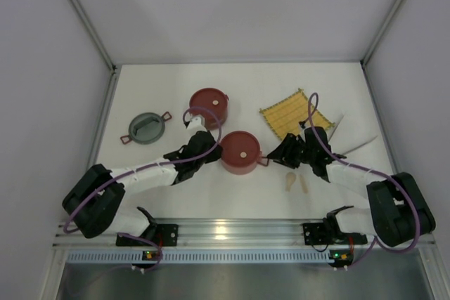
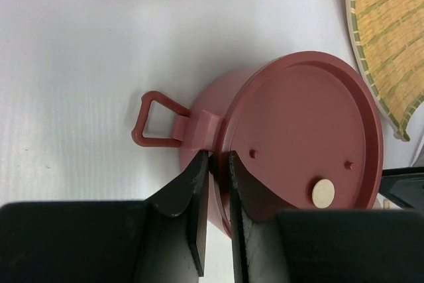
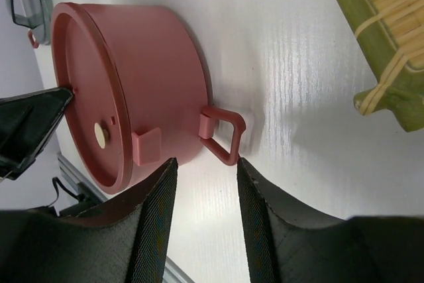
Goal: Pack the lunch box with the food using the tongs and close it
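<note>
A round reddish-brown lunch box (image 1: 240, 153) with its lid on stands mid-table in the top view. My left gripper is shut on the rim at its left side, by the left side handle (image 2: 159, 118). On the opposite side, my right gripper is open part way. Its fingers (image 3: 249, 187) are apart, with the right side handle (image 3: 233, 138) showing in the gap between the tips; one tip looks very near or against the handle's end. A pale round knob (image 2: 323, 193) sits on the lid.
Behind the box stands a second reddish-brown lunch box (image 1: 209, 103). A grey two-handled lid or dish (image 1: 146, 128) lies at left. To the right are a woven yellow mat (image 1: 295, 112), a wooden spoon (image 1: 290, 180) and pale sticks. The front strip of table is clear.
</note>
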